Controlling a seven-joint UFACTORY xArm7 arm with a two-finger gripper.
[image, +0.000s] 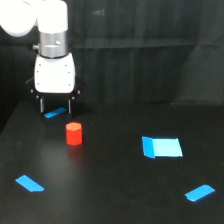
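Note:
A small red block (74, 134) with flat faces stands on the black table, left of centre in the camera view. Behind it and slightly to its left, at the back left, hangs the white arm with my gripper (55, 106). Two dark fingers point down, spread well apart, with nothing visible between them but the table and tape beyond. Gripper and block are apart. A light-blue square (168, 147) lies flat on the right side, a strip of darker blue tape (148, 147) along its left edge.
More blue tape marks the table: a strip (54, 113) near the gripper, another strip (29, 184) at front left, and a third strip (200, 192) at front right. A dark curtain (140, 55) closes off the back. The table between block and square is clear.

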